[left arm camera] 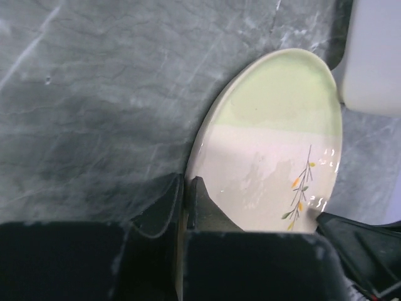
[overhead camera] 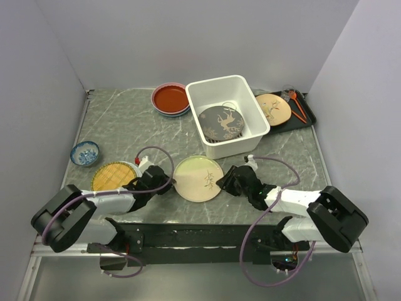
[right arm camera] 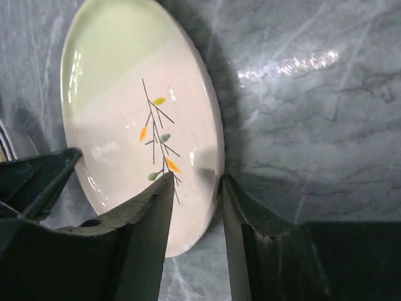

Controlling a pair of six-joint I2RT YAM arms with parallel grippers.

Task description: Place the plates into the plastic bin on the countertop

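Note:
A cream and pale-green plate (overhead camera: 195, 175) with a branch design lies between my grippers. My left gripper (overhead camera: 168, 183) is shut on its left rim, as the left wrist view shows (left arm camera: 188, 188). My right gripper (overhead camera: 225, 183) stands open at the right rim, one finger over the plate (right arm camera: 138, 125) and the other at its edge. The white plastic bin (overhead camera: 254, 135) sits behind, holding a grey patterned plate (overhead camera: 219, 122).
Stacked plates with a red top (overhead camera: 168, 98) stand at back left, a blue bowl (overhead camera: 84, 153) at far left, a yellow plate (overhead camera: 109, 175) beside my left arm. A dark tray (overhead camera: 291, 123) with a plate and utensils is at back right.

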